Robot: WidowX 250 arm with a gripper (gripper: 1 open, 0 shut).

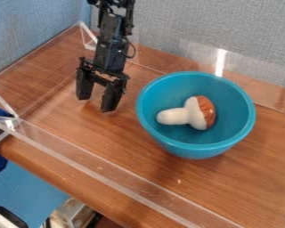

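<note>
A black gripper (97, 95) hangs from the arm at the upper left, its fingers open and low over the wooden tabletop, with nothing visible between them. To its right sits a turquoise bowl (231, 135) holding a toy mushroom (187, 115) with a white stem and an orange-brown cap.
Clear plastic walls edge the wooden table (139, 187), with a grey textured panel behind. The middle and front of the table are bare. Blue and dark items lie beyond the left edge.
</note>
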